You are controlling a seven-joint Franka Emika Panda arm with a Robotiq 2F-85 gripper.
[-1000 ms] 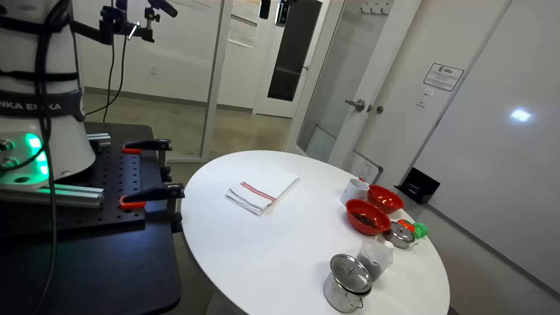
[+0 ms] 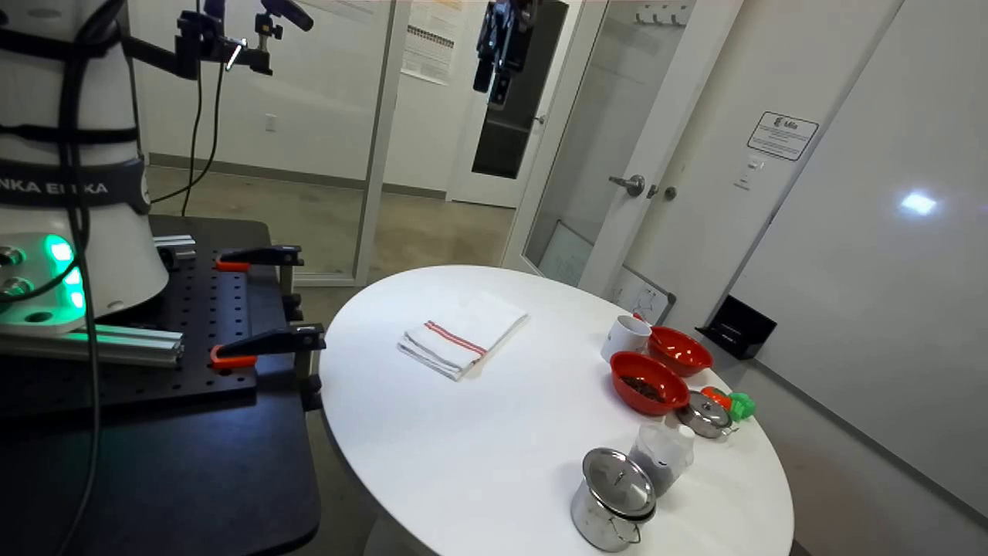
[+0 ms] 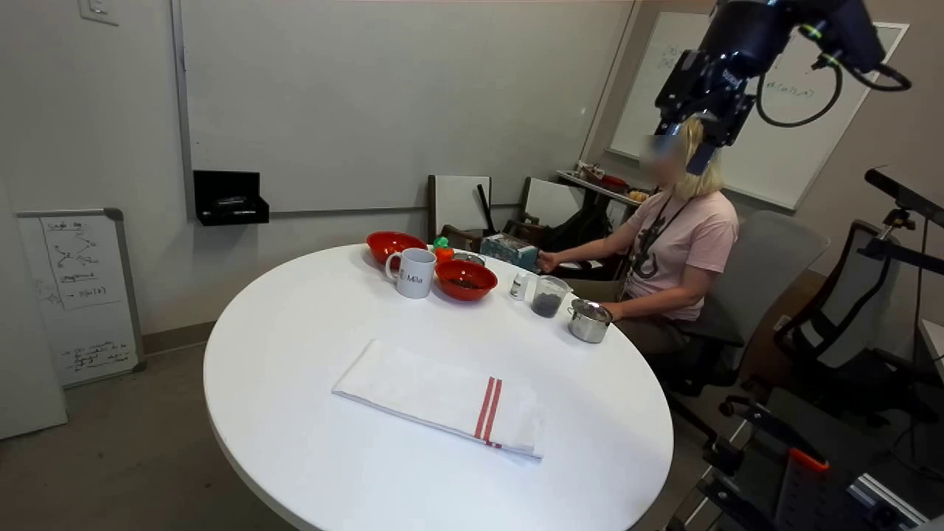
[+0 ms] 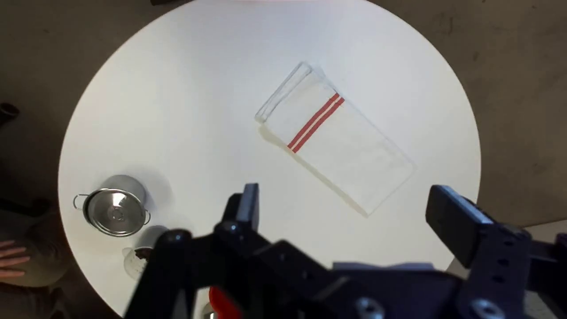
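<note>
My gripper is open high over the table, with nothing between its fingers. In exterior view 1 the gripper [image 2: 495, 88] appears at the top edge, well above the tabletop; exterior view 2 has the gripper [image 3: 683, 149] at the upper right. A folded white towel [image 4: 351, 149] with two red stripes lies flat on the table, far below the fingers and ahead of them in the wrist view. The towel [image 3: 425, 394] is in plain sight in exterior view 2, with free table around it.
On the round white table [image 3: 283, 354] stand a lidded steel pot [image 2: 600, 519], a clear container [image 2: 663, 457], two red bowls [image 2: 639, 394], a Mila mug [image 3: 414, 274] and a lidded steel dish [image 2: 704, 417]. A person [image 3: 681, 239] sits close behind the pot.
My gripper has come lower into the top of exterior view 1, and a little to the right. The towel, pot, bowls and mug have stayed put.
</note>
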